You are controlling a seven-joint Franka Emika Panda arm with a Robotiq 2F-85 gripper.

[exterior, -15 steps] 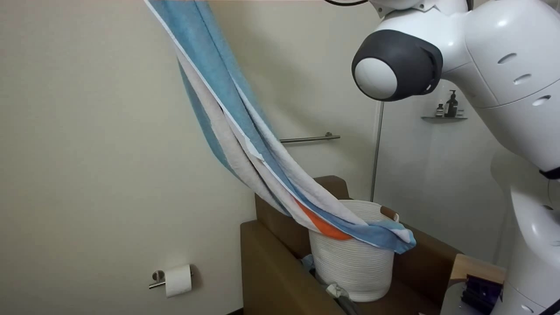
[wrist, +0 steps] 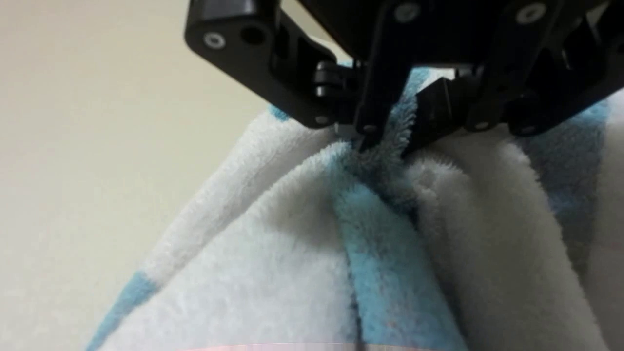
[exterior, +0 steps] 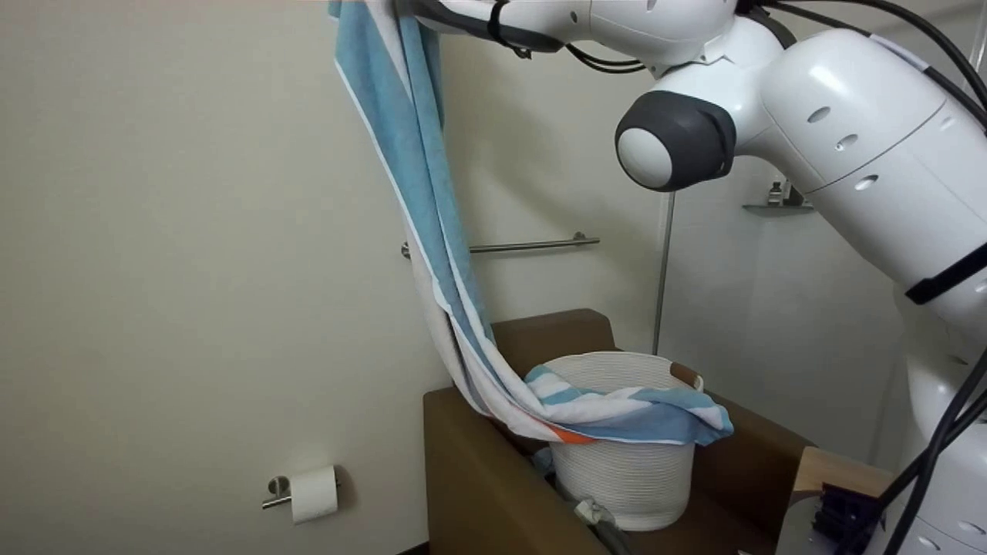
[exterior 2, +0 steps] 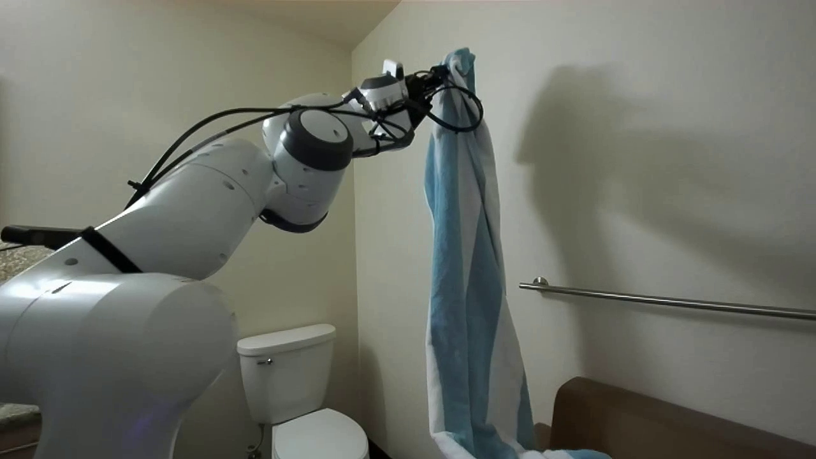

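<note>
A blue and white striped towel [exterior: 393,120] hangs from high up and runs down to a white woven basket [exterior: 620,481], where its lower end lies bunched over the rim. A patch of orange shows near that end. High in front of the wall, my gripper [exterior 2: 442,74] is shut on the towel's upper part. In the wrist view, towel folds are pinched between the black fingertips of the gripper, and the cloth [wrist: 281,251] spreads downward from there. Exterior view 1 cuts off the gripper at its top edge.
The basket stands on a brown armchair [exterior: 481,462]. Behind the towel, a metal towel bar [exterior: 537,245] is fixed to the wall. A toilet paper roll [exterior: 314,494] is mounted at lower left, and a toilet [exterior 2: 287,375] stands in the corner.
The arm has come lower and the towel's held end has shifted right in exterior view 1. The towel hangs steeper and slacker, with more of it bunched at the basket rim.
</note>
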